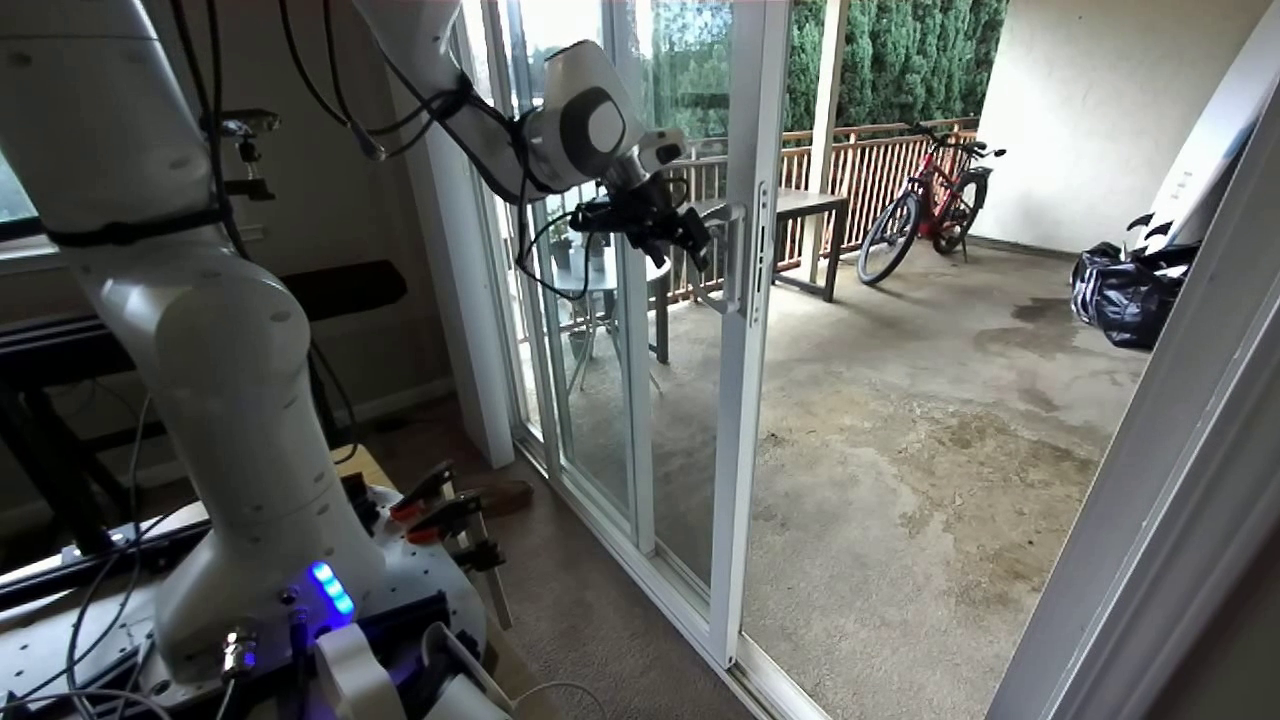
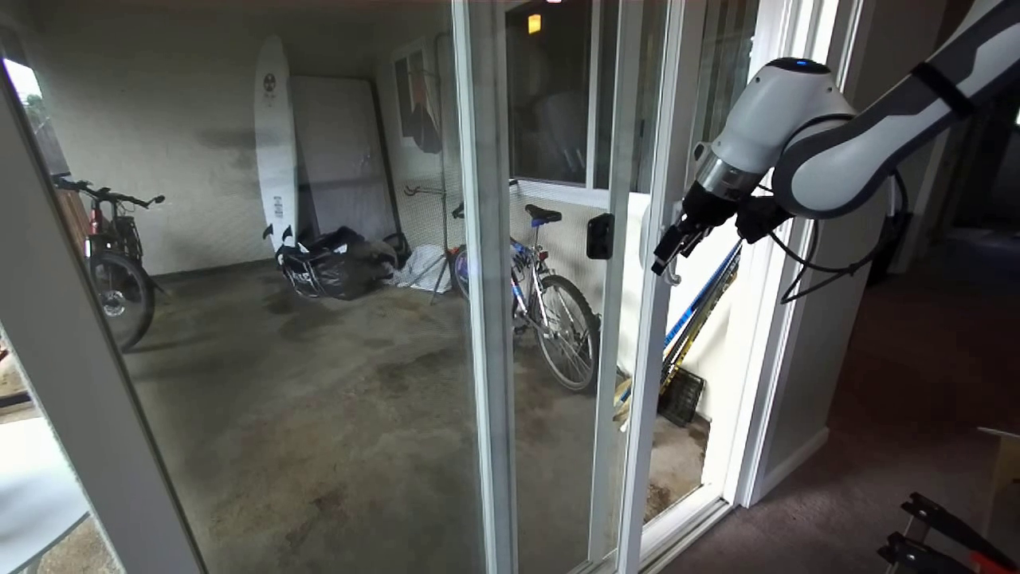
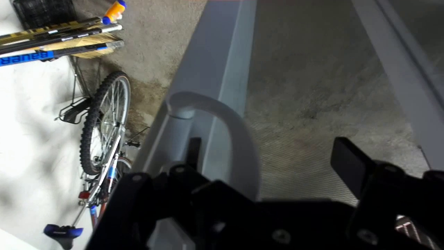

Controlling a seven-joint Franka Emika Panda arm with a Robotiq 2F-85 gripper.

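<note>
The sliding glass door's pale frame [image 1: 746,396] stands partway across the opening, with a white curved handle [image 1: 732,288] on its edge. My gripper is open at that handle. The wrist view shows the handle's arc [image 3: 245,154] within the gap between the spread fingers, nearer the left one. That left finger [image 3: 193,152] appears inside the handle's loop, close to the door frame; whether it touches is unclear. The right finger [image 3: 349,162] is well clear of the handle. From the other side, dark fingers [image 2: 662,258] partly cover the handle [image 2: 673,276].
Past the opening lies a bare concrete patio [image 1: 888,504] with a red bicycle [image 1: 930,204] and a black bag [image 1: 1128,294]. Hockey sticks [image 2: 703,306] lean behind the door, near another bicycle [image 2: 564,316]. A floor track [image 1: 774,684] runs beneath the door.
</note>
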